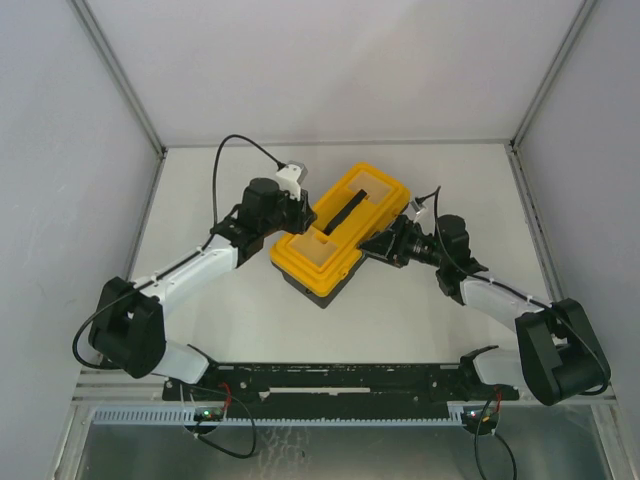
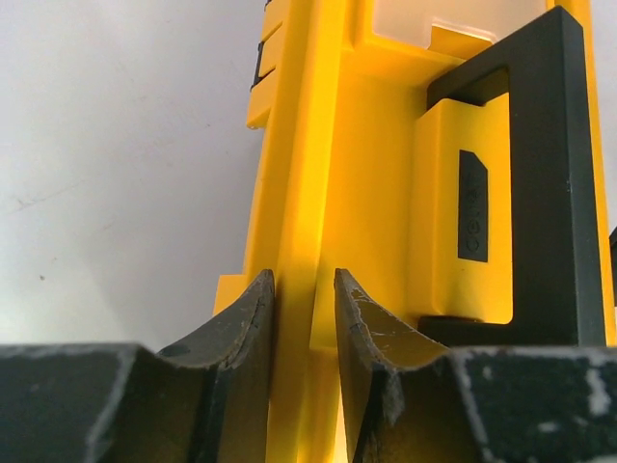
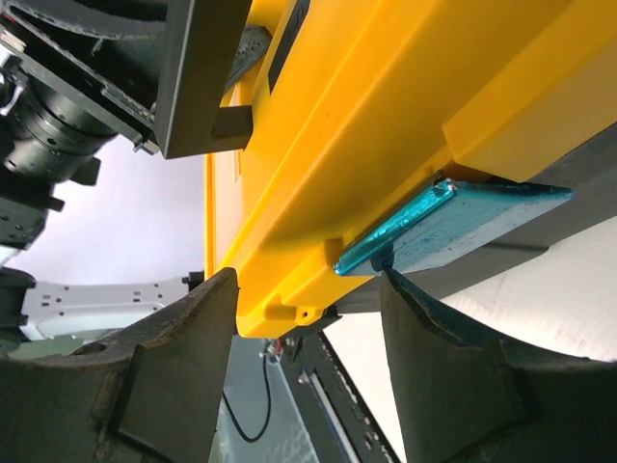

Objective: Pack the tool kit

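The yellow tool box (image 1: 310,252) lies slantwise on the table, its lid down on the dark base and a black handle (image 1: 346,212) on top. At its left long side is my left gripper (image 1: 306,214); in the left wrist view the yellow lid's raised edge (image 2: 307,193) runs between the two fingers, and whether they press on it I cannot tell. My right gripper (image 1: 372,248) is at the opposite side. There its fingers (image 3: 207,309) stand wide apart, just short of a blue latch (image 3: 453,227) that sticks out from the side, with nothing visibly gripped.
Bare white table (image 1: 235,320) lies around the box, with free room at left, front and right. Walls (image 1: 340,70) enclose the back and sides. Black cables loop above both arms.
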